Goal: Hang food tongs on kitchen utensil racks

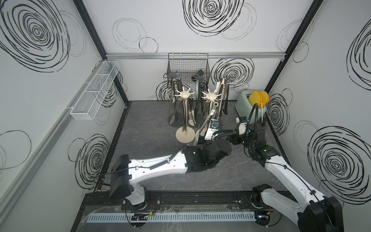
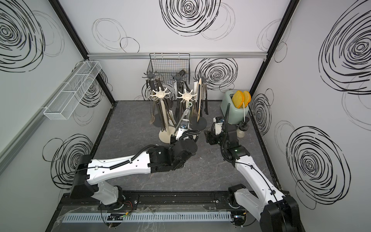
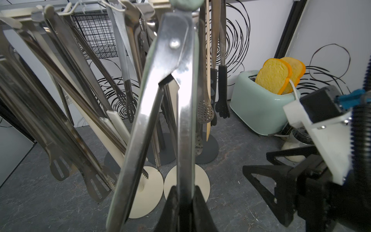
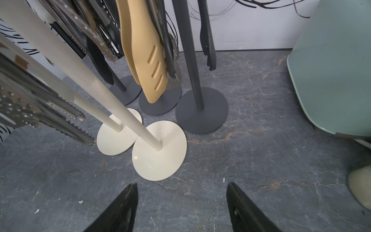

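Steel food tongs (image 3: 148, 116) with a green hanging end stand upright in my left gripper, which is shut on them, close in front of the cream racks. Their top reaches near the hooks of the right cream rack (image 2: 187, 96); whether it touches a hook I cannot tell. The left cream rack (image 1: 184, 94) is hung with other utensils. My right gripper is to the right, low in front of the racks, open with nothing visible between its fingers.
Dark racks (image 4: 201, 119) with utensils stand behind. A green toaster (image 3: 259, 108) with yellow slices is at the right, a small container (image 2: 240, 131) beside it. A white wire basket (image 1: 92, 92) hangs on the left wall. The front floor has free room.
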